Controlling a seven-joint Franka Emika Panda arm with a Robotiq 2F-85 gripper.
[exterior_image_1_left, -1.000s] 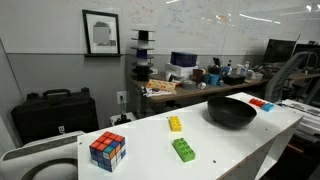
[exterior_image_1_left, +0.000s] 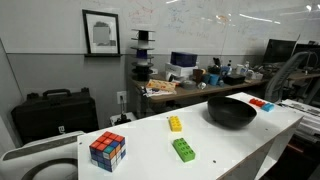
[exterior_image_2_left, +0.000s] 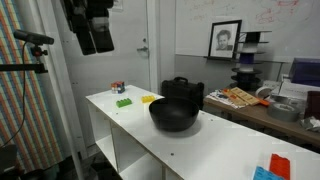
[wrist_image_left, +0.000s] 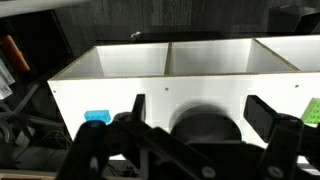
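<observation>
High above the white table (exterior_image_2_left: 215, 150) hangs my gripper, its fingers spread wide and nothing between them. Below it in the wrist view is a round black bowl (wrist_image_left: 205, 127), also on the table in exterior view 1, where the bowl (exterior_image_1_left: 232, 113) looks empty as far as its inside shows. A green block (exterior_image_1_left: 184, 150) and a yellow block (exterior_image_1_left: 175, 124) lie left of the bowl. Farther left sits a multicoloured cube (exterior_image_1_left: 107, 150). At the opposite end lie a red block (exterior_image_2_left: 280, 165) and a blue block (exterior_image_2_left: 266, 174).
Under the tabletop are open shelf compartments (wrist_image_left: 210, 58). Behind the table stands a cluttered wooden bench (exterior_image_2_left: 240, 110) with boxes and containers. A black case (exterior_image_1_left: 54, 114) rests to the left. Clear tabletop lies between the bowl and the red and blue blocks.
</observation>
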